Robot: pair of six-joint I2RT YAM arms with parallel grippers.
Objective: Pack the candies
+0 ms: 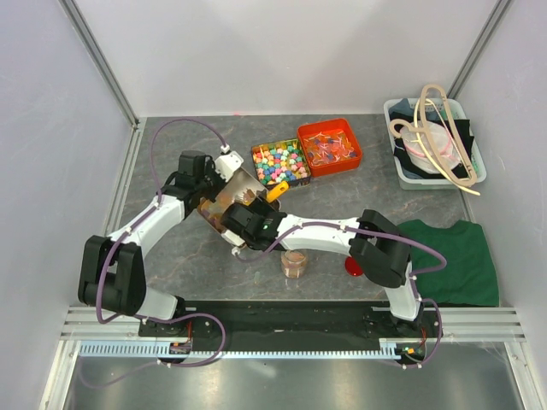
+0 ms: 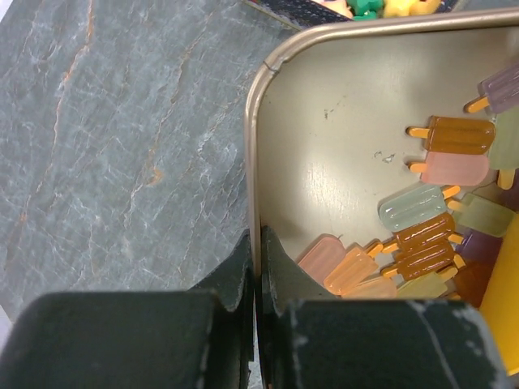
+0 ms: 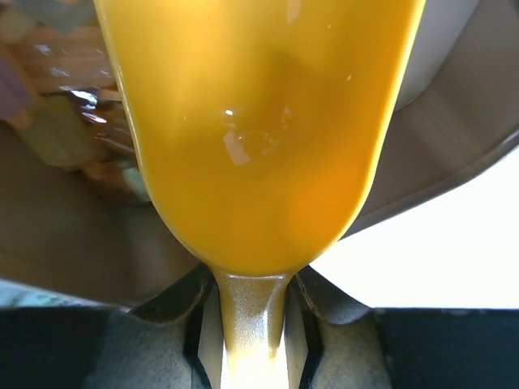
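Note:
A metal-coloured tray [image 2: 349, 105] holds popsicle-shaped candies [image 2: 418, 231], gathered toward its right and lower part in the left wrist view. My left gripper is shut on the tray's rim. A yellow scoop [image 3: 255, 138] fills much of the right wrist view, and its narrow handle is clamped by my right gripper. From above, part of the scoop [image 1: 278, 190] shows beside the tray's right side; whether candies lie in it cannot be seen. A clear jar [image 1: 293, 263] stands on the table below the right forearm, its top partly covered.
Behind the tray are a dark box of colourful star shapes [image 1: 282, 162] and a red bin of wrapped sweets [image 1: 357, 162]. A red round lid [image 1: 353, 266] lies near the right arm. A white basket [image 1: 420, 182] and green cloth [image 1: 449, 260] occupy the right side.

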